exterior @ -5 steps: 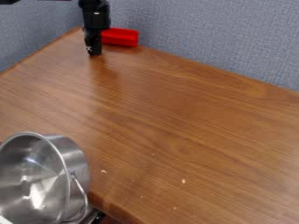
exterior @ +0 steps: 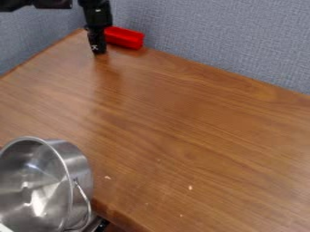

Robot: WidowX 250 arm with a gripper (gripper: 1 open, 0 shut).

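My black gripper [exterior: 97,43] reaches down at the back left of the table, just beside a red can-like object [exterior: 125,38] lying on its side against the back wall. The fingertips are small and dark here; I cannot tell whether they are open, shut or touching the red object. A steel pot [exterior: 39,181] with a wire handle lies tipped at the front left.
The wooden table [exterior: 194,136] is clear across the middle and right, apart from a few small specks near the front. Grey padded walls [exterior: 230,36] border the back and left edges.
My gripper has shifted very slightly at the back left, staying beside the red object. The pot has not moved.
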